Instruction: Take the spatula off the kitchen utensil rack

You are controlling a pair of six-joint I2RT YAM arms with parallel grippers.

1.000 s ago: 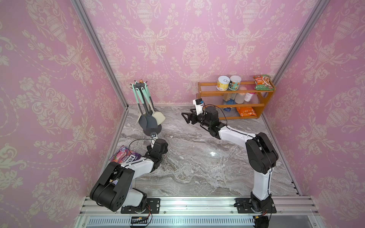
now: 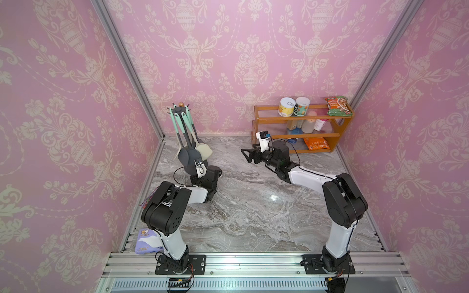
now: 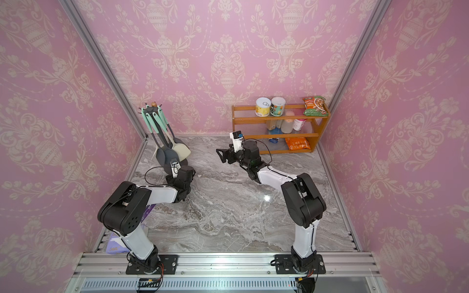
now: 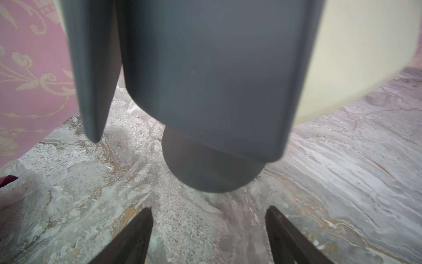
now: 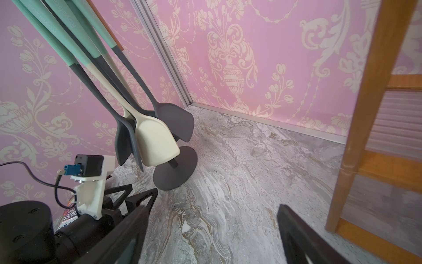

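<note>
The utensil rack, its round dark base (image 5: 186, 165) on the marble table at the left back, carries several hanging utensils with mint-green handles. Among them are a dark grey spatula (image 2: 195, 155) facing the front and a cream one (image 5: 157, 140) beside it. In the left wrist view the dark spatula's blade (image 4: 215, 74) fills the upper middle. My left gripper is open, low in front of the blades, with only bare table showing between its fingers. My right gripper stands open and empty over mid-table, left of the wooden shelf.
A wooden shelf (image 2: 265, 120) with cans, jars and bags stands at the back right, close to my right gripper. A purple pack (image 2: 148, 241) lies at the front left. The front middle of the table is clear.
My left arm has swung up and forward, bringing its gripper closer to the rack. The right arm has shifted slightly right. The utensils hang as before.
</note>
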